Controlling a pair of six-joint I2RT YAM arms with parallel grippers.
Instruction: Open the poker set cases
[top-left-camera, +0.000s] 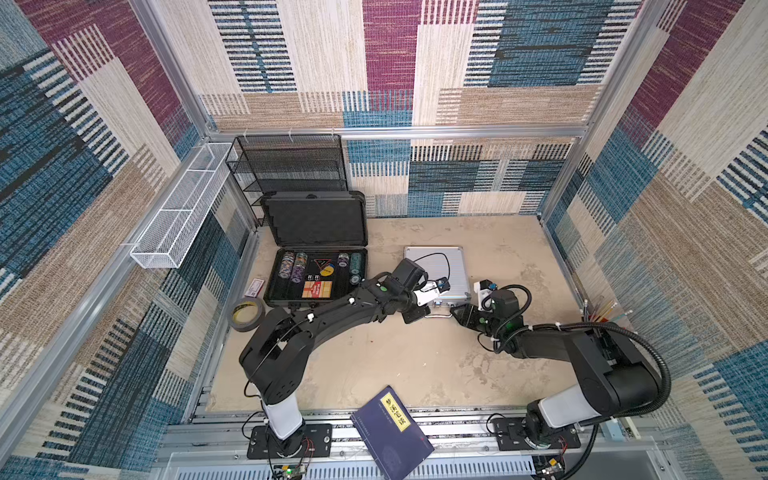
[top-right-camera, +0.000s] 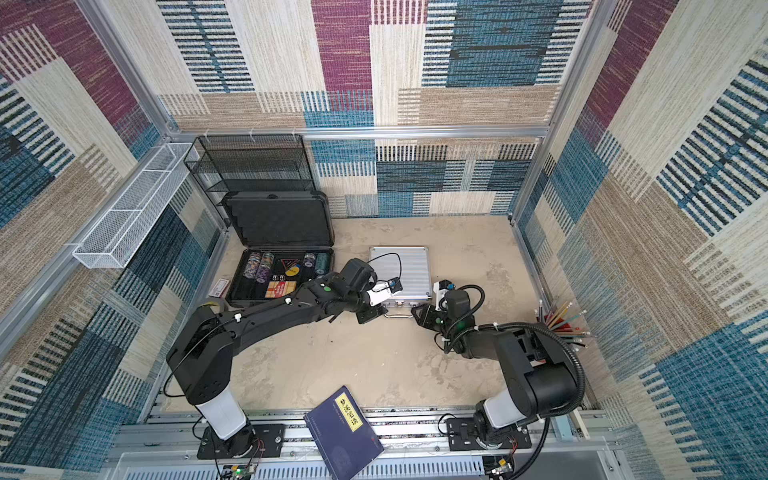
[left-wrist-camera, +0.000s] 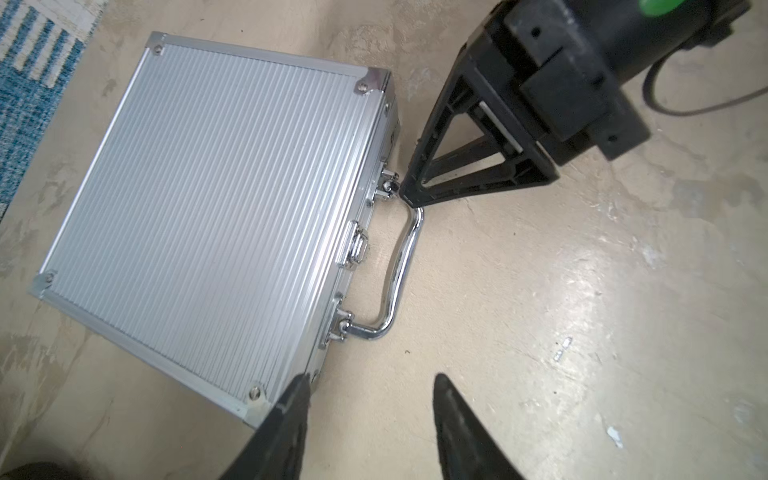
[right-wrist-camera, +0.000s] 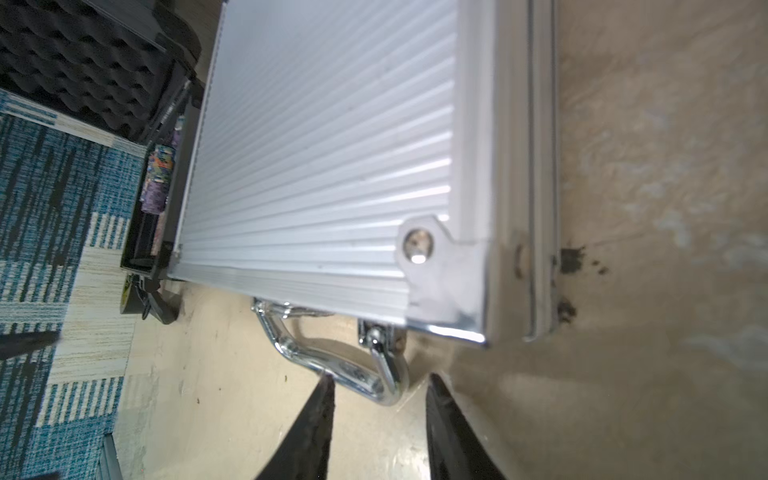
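A closed aluminium case (left-wrist-camera: 192, 216) lies flat, its latches and chrome handle (left-wrist-camera: 396, 280) facing the front; the handle lies on the table. A black poker case (top-left-camera: 312, 216) stands open at the left, chips and cards inside. My left gripper is open above the table by the silver case's front, nothing between its fingers. My right gripper is open with nothing between its fingers, low at the case's front right corner, beside the handle's end.
A blue book (top-left-camera: 388, 436) lies on the front rail. A tape roll (top-left-camera: 246, 326) is at the left, pens (top-right-camera: 560, 320) at the right edge, mesh racks (top-left-camera: 284, 156) behind the black case. The table's back right is clear.
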